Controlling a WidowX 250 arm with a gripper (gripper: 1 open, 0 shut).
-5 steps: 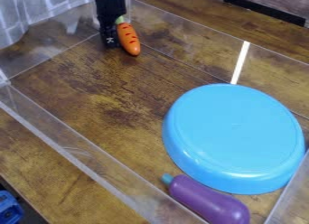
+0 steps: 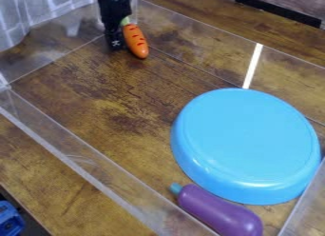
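Observation:
At the back left of the wooden surface, my dark gripper (image 2: pixel 116 34) is low beside a toy carrot (image 2: pixel 135 41), touching it or very close at its green top. Whether the fingers are closed on the carrot is too small and dark to tell. A round blue plastic dish (image 2: pixel 245 142) lies at the right, and a purple toy eggplant (image 2: pixel 222 211) lies below it near the front edge.
Clear plastic walls (image 2: pixel 70 159) border the wooden area. A white strip (image 2: pixel 253 66) marks the back right. A blue object (image 2: pixel 7 220) is at the lower left outside the wall. The middle and left of the floor are otherwise free.

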